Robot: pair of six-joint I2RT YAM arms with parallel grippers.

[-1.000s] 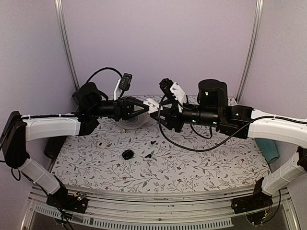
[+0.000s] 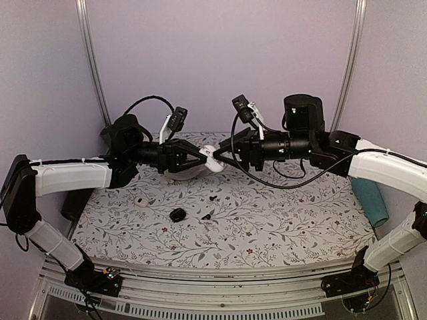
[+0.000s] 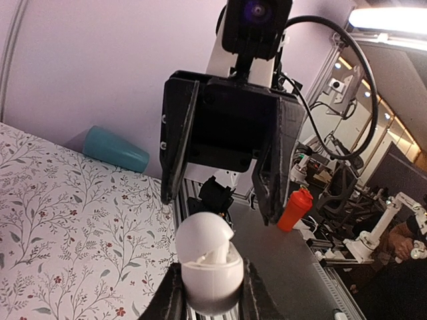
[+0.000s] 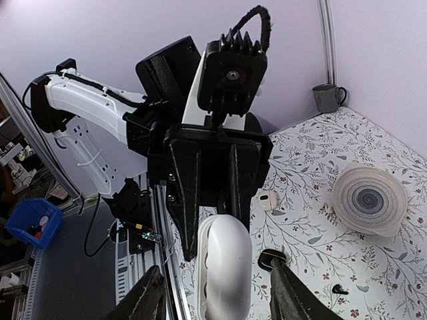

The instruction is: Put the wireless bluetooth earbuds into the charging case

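The white charging case is held up above the table, my left gripper shut on it. Facing it, my right gripper has its fingers apart around the case's near side in the right wrist view; whether they touch it I cannot tell. In the left wrist view its fingertips are just beyond the case's upper part. Small dark items lie on the table: a black case-like thing and a smaller piece; I cannot tell if either is an earbud.
A translucent round container, a grey mug and a small beige item are on the floral table. A teal cylinder lies at the right edge. The front middle of the table is clear.
The left gripper and case have shifted very slightly downward.
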